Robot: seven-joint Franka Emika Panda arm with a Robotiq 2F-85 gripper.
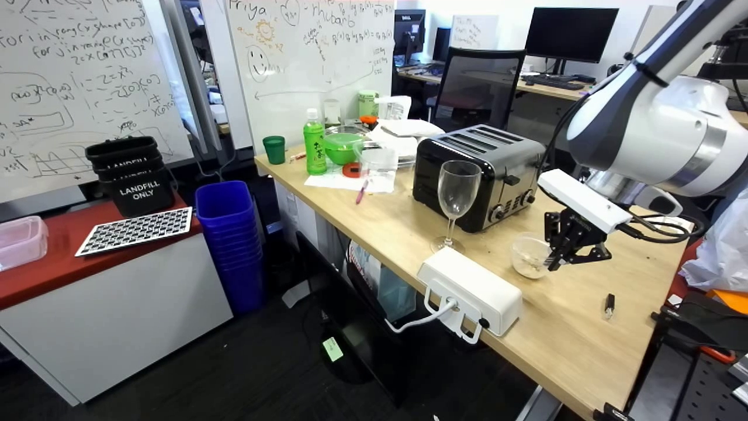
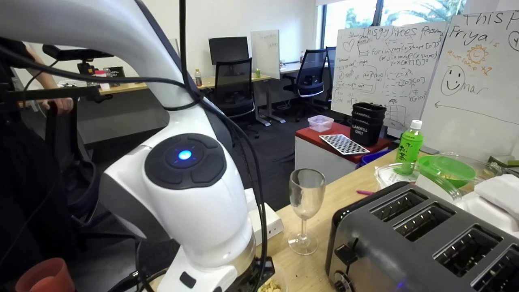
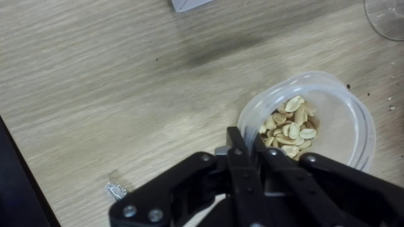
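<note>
A clear plastic bowl (image 3: 341,113) with peanuts (image 3: 293,128) inside sits on the wooden table. My gripper is shut on the near-left wall of this bowl, one finger inside and one outside, and the rim looks slightly bent there. From the first exterior view, the bowl (image 1: 527,256) appears tilted beside the fingers of my gripper (image 1: 552,264). In the second exterior view only some peanuts (image 2: 270,286) show at the bottom edge; the arm hides the fingertips.
A stemmed glass (image 1: 459,189) stands close to the bowl, with a toaster (image 1: 484,175) behind it. The white box (image 1: 471,289) lies along the table's front edge. A small black-handled item (image 1: 609,306) rests to the right. Bare tabletop lies between that item and the white box.
</note>
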